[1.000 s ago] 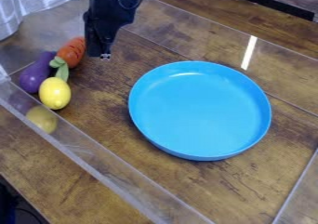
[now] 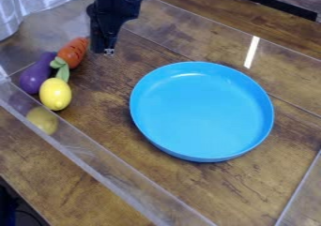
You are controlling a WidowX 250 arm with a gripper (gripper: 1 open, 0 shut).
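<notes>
My dark gripper [image 2: 109, 44] hangs at the top centre-left, just right of an orange carrot [image 2: 73, 52] with a green top. Whether its fingers are apart is hard to make out. Below the carrot lie a purple eggplant [image 2: 36, 76] and a yellow lemon-like toy [image 2: 55, 93], close together along the left side. A large round blue plate [image 2: 201, 111] rests on the wooden table to the right.
A clear plastic wall runs diagonally along the lower left, beside the toys, with a yellowish shape showing at it. Bare wood [image 2: 115, 94] lies between the toys and the plate. A white strip [image 2: 251, 52] is at the upper right.
</notes>
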